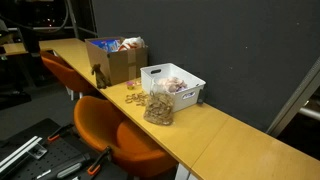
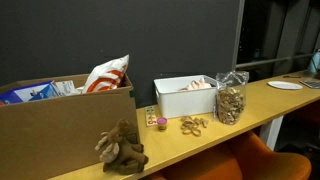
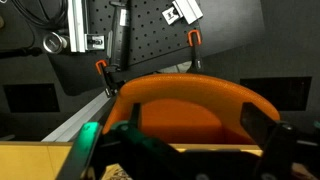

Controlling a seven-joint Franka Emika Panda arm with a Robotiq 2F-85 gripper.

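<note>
In the wrist view my gripper stands open over an orange chair (image 3: 185, 92), its dark fingers wide apart with nothing between them. A clear bag of brown pieces (image 2: 231, 98) stands upright on the table beside a white bin (image 2: 185, 97), which holds some pale and pinkish items. Several tan ring-like pieces (image 2: 191, 126) lie in front of the bin. Left of them is a small pink-lidded jar (image 2: 162, 124). A brown plush animal (image 2: 121, 149) sits before a large cardboard box (image 2: 60, 135) filled with packages.
The wooden table (image 1: 228, 150) is mostly bare right of the bag. A dark wall (image 1: 235, 60) runs behind it. A white plate (image 2: 285, 86) lies farther right. Below the wrist camera, a dark perforated plate (image 3: 155, 35) carries clamps and cables.
</note>
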